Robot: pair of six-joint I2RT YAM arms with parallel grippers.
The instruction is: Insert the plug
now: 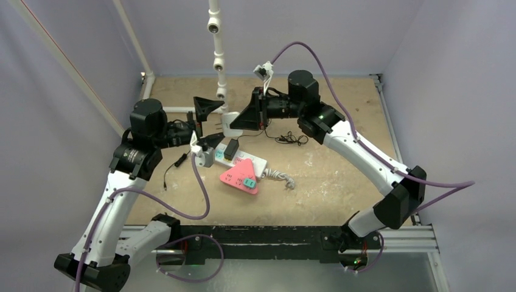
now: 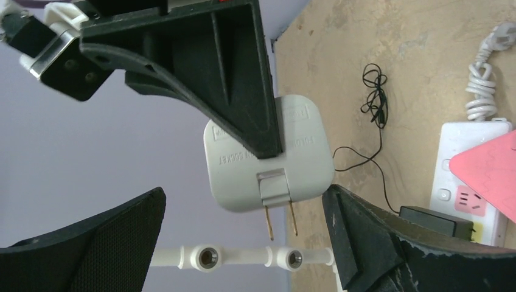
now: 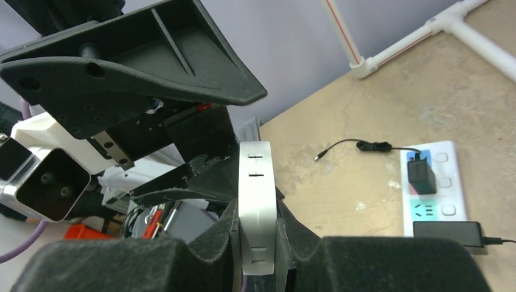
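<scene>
A white plug adapter [image 1: 230, 125] with two prongs is held in the air by my right gripper [image 1: 240, 120], shut on it; in the left wrist view the adapter [image 2: 268, 170] shows its prongs pointing away from that gripper. My left gripper [image 1: 216, 121] stands open just to the left of the adapter, its fingers either side of the prong end, apart from it. Below, the white power strip [image 1: 255, 164] carries black adapters [image 3: 421, 176]; the pink triangular socket [image 1: 234, 177] with a small teal piece lies at its front.
Black cables [image 1: 289, 139] and a coiled white cord [image 1: 277, 176] lie on the board. White pipe [image 1: 218, 55] frame runs along the back. The board's right part is clear.
</scene>
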